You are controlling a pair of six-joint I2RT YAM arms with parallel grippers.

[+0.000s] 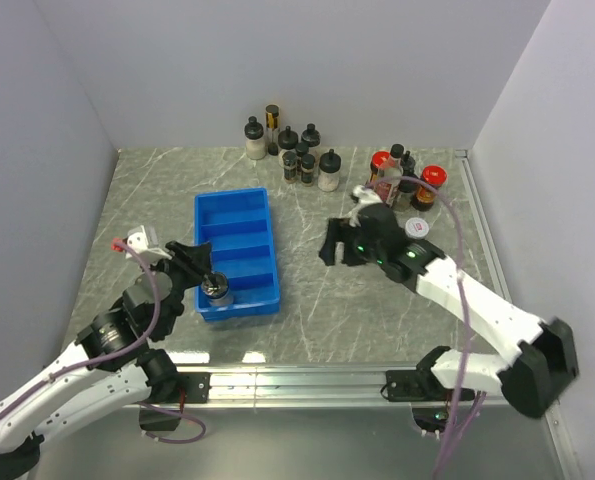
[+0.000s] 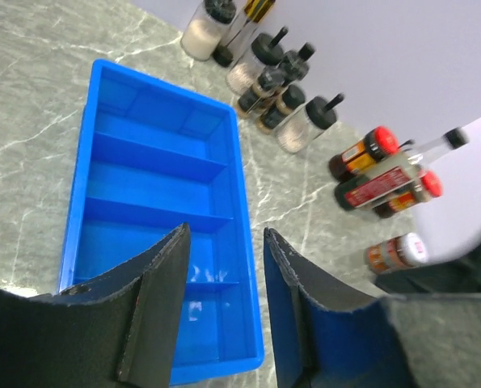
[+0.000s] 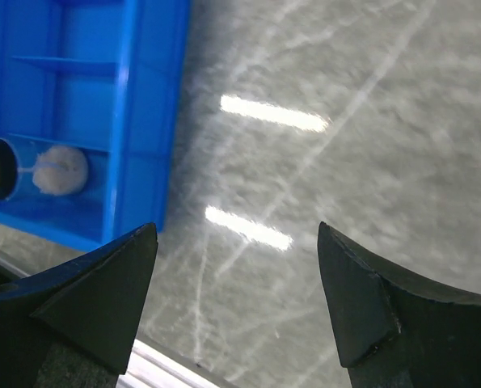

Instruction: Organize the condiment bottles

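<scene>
A blue divided box (image 1: 199, 215) stands left of centre on the table. One dark-topped bottle (image 1: 218, 293) is in its front compartment; in the right wrist view its pale body (image 3: 62, 170) shows there. My left gripper is open above the box, with nothing between its fingers. Over the table right of the box, my right gripper is open and empty. Along the back wall stand several black-capped shakers (image 1: 329, 171) and a tall slim bottle (image 1: 272, 130). At the back right are red-lidded jars (image 1: 432, 187) and a red-labelled bottle (image 2: 377, 185).
A white-lidded jar (image 1: 417, 229) stands alone near the right side, partly behind my right arm. The box's three rear compartments are empty. Bare marble (image 1: 307, 300) lies between the box and the right side. Walls close off the back and sides.
</scene>
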